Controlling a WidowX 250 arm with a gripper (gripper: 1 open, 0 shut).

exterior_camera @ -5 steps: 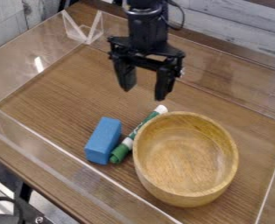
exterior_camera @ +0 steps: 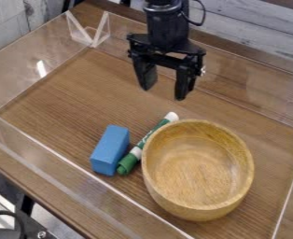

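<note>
My black gripper (exterior_camera: pixel 163 80) hangs over the back middle of the wooden tray, fingers spread apart with nothing visible between them. In front of it lie a blue block (exterior_camera: pixel 110 149) and, just right of that, a green-and-white pen or marker (exterior_camera: pixel 146 143) slanting beside a large tan oval bowl (exterior_camera: pixel 194 182), which looks empty.
The tray floor (exterior_camera: pixel 62 103) is clear to the left and behind the bowl on the right. Raised walls border it at the back and sides. A black cable shows at the lower left edge.
My gripper has moved slightly right and back, away from the block and pen. The objects on the tray look unmoved.
</note>
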